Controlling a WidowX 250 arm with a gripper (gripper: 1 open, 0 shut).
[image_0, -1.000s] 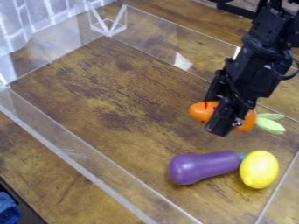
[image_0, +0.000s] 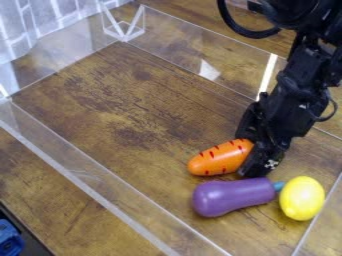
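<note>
An orange carrot with dark marks (image_0: 217, 158) lies on the wooden floor of the clear-walled tray, right at my black gripper (image_0: 257, 155), whose lower part covers the carrot's right end. The gripper is open by its look, though its fingers are partly hidden in dark overlap. Just below the carrot lies a purple eggplant (image_0: 230, 195), and to its right a yellow lemon (image_0: 302, 198).
Clear low walls (image_0: 67, 135) border the tray. The left and middle of the wooden floor are bare. A blue object (image_0: 7, 238) sits outside at the lower left corner.
My gripper has come down, and the carrot, which was raised among its fingers, now lies lower, beside the eggplant.
</note>
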